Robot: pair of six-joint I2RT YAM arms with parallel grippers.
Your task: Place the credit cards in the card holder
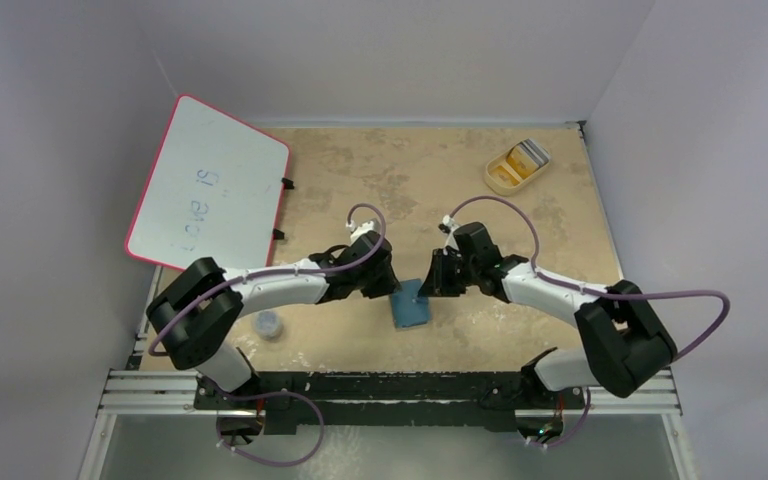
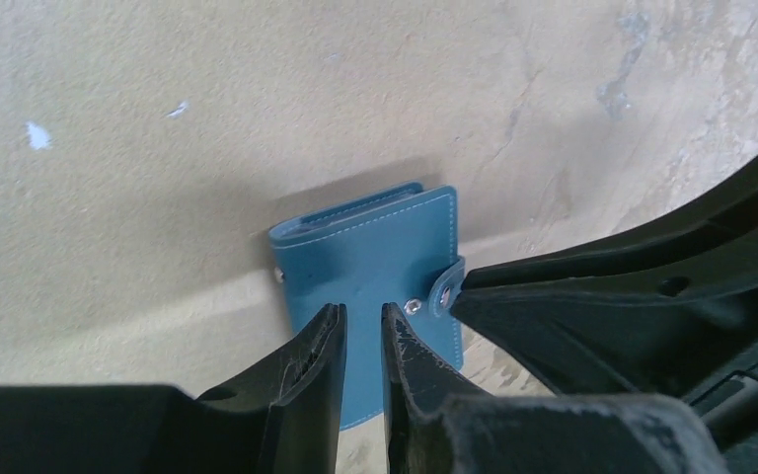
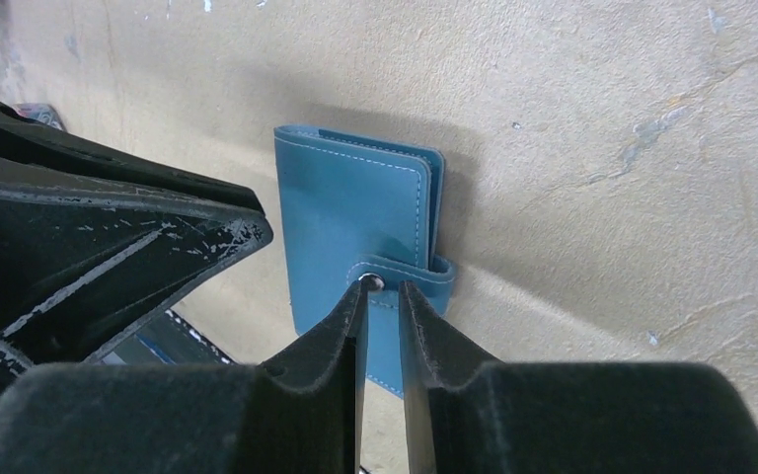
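A blue leather card holder (image 1: 410, 310) lies on the table between my grippers, with a strap and a snap (image 3: 372, 281) seen in both wrist views. My left gripper hovers over it, fingertips close together; whether anything is between them is unclear. My right gripper is at the snap strap, its fingertips a narrow gap apart. In the top view, a beige tray (image 1: 503, 178) at the back right holds several cards (image 1: 528, 155).
A whiteboard (image 1: 210, 180) covers the left of the table. A small clear round object (image 1: 268, 325) lies near the left arm. The back middle of the table is clear.
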